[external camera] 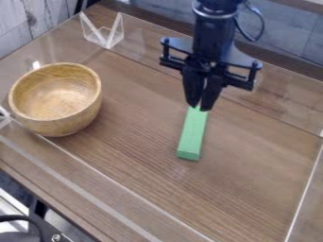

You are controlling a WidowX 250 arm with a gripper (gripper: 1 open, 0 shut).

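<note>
My dark gripper point(199, 94) hangs at the upper middle of the camera view, shut, with nothing visible between its fingers. Just below it a flat green bar point(194, 132) lies lengthwise on the wooden surface, its far end close under the gripper. A wooden bowl point(53, 98) sits at the left.
A small clear plastic piece point(104, 30) stands at the back left. Dark cables run along the bottom left corner. The wooden table point(240, 180) is clear to the right and in the front middle.
</note>
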